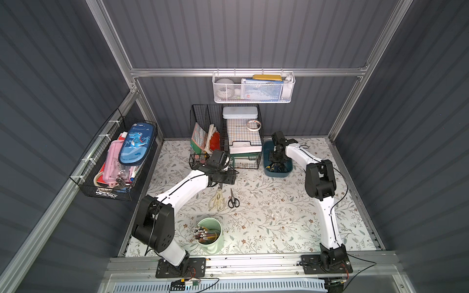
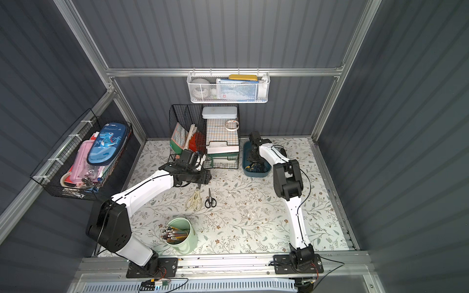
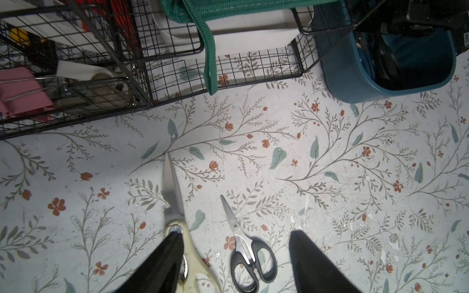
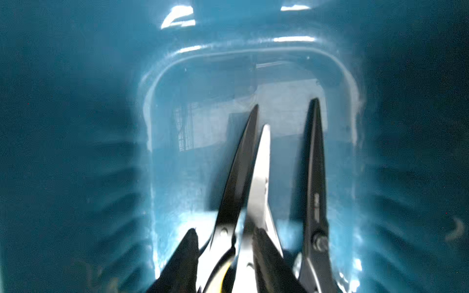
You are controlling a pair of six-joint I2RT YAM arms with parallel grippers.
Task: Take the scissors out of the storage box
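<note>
The blue storage box [image 1: 267,166] stands at the back right. Inside it, in the right wrist view, lie a dark-bladed pair of scissors [image 4: 238,175], a silver-bladed pair [image 4: 259,183] and a black pair [image 4: 315,195]; their handles are mostly out of view. My right gripper reaches down into the box, open, its fingers around the lower parts of the dark and silver blades. Cream-handled scissors [image 3: 176,219] and small black-handled scissors [image 3: 253,261] lie on the table. Above these, my left gripper hovers open with nothing between its fingers.
A black wire rack [image 1: 195,114] with papers and a white tray adjoins the box's left side. A green pen cup [image 1: 214,240] stands at the front left. Bare table spreads across the front middle and right.
</note>
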